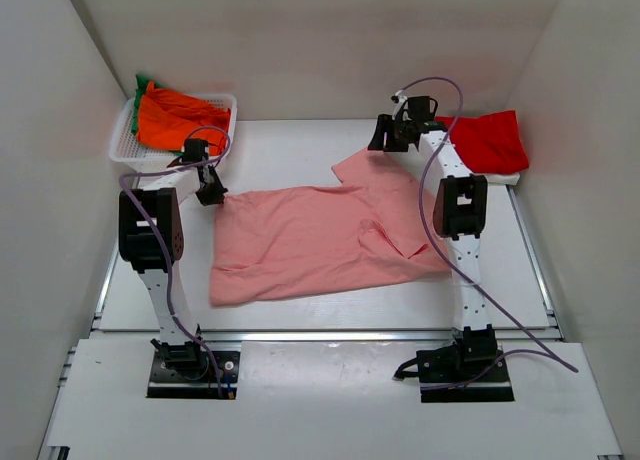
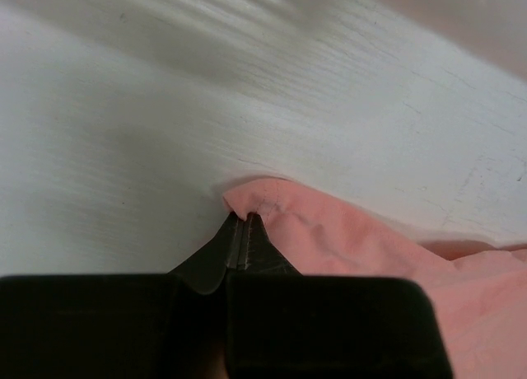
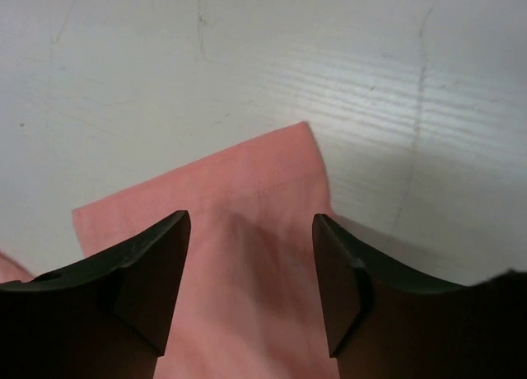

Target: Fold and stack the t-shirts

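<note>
A pink t-shirt (image 1: pixel 300 230) is spread across the table, with one sleeve (image 1: pixel 358 168) sticking out at its upper right and a fold near its right side. At the shirt's upper left corner (image 2: pixel 268 199), my left gripper is shut on a small pinch of cloth between the fingertips. My right gripper (image 1: pixel 381 136) hovers at the end of the sleeve, its fingers (image 3: pixel 169 247) apart. In the right wrist view, the sleeve cloth (image 3: pixel 263 189) lies flat below and beyond the gap, and nothing is gripped there.
A white basket (image 1: pixel 122 140) holding orange and green cloth (image 1: pixel 178 120) stands behind my left arm. Folded red cloth (image 1: pixel 485 143) rests on something white at the back right. Bare table lies between them and in front of the shirt.
</note>
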